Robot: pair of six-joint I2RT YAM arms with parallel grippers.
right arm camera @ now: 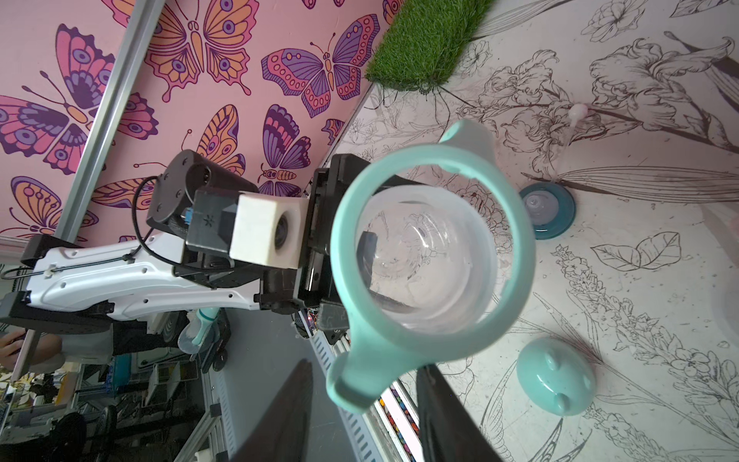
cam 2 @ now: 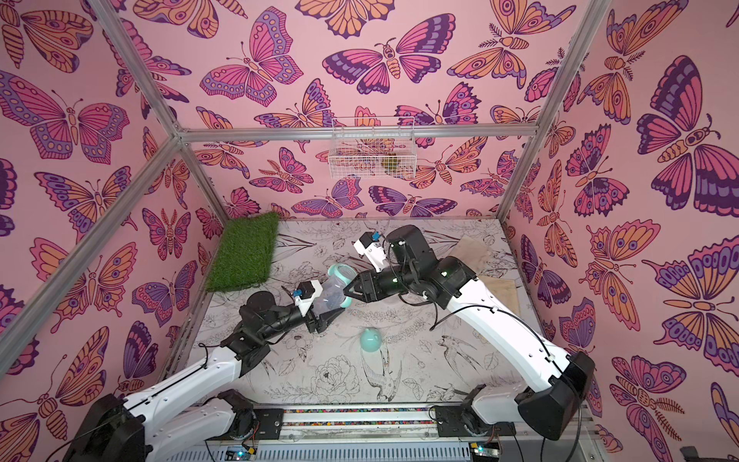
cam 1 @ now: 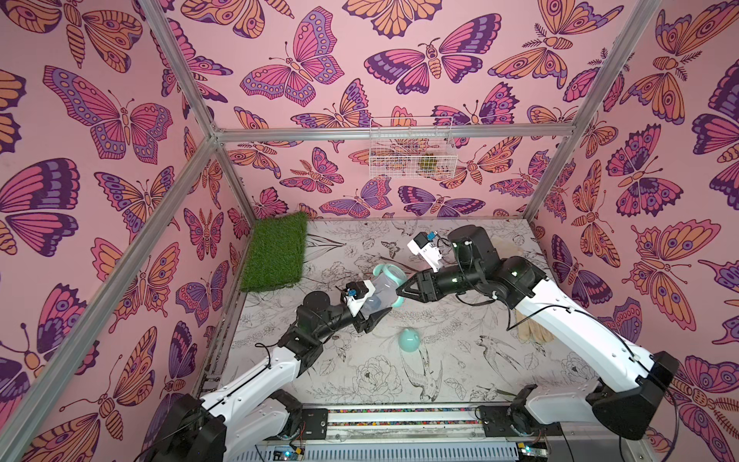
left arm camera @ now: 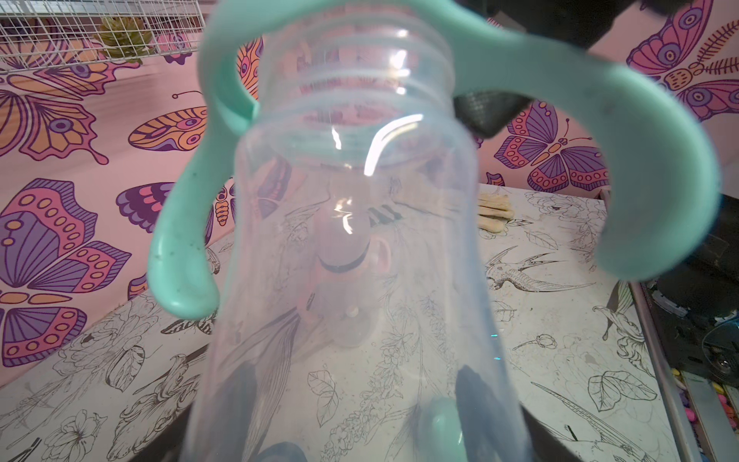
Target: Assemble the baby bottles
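A clear bottle (left arm camera: 354, 269) with a mint handle ring (left arm camera: 639, 169) around its neck is held in my shut left gripper (cam 1: 365, 314), tilted toward the right arm. My right gripper (cam 1: 404, 288) is at the mint ring; its blurred fingers look part open in the right wrist view, and whether they touch it I cannot tell. A mint round cap (right arm camera: 555, 375) lies on the table below. A teal ring with a nipple (right arm camera: 546, 209) also lies on the table, hidden in the top views.
Grass mat (cam 1: 273, 250) at back left; beige gloves (cam 1: 532, 327) at right, partly behind the right arm. A wire basket (cam 1: 412, 158) hangs at the back. The table's front middle is mostly clear.
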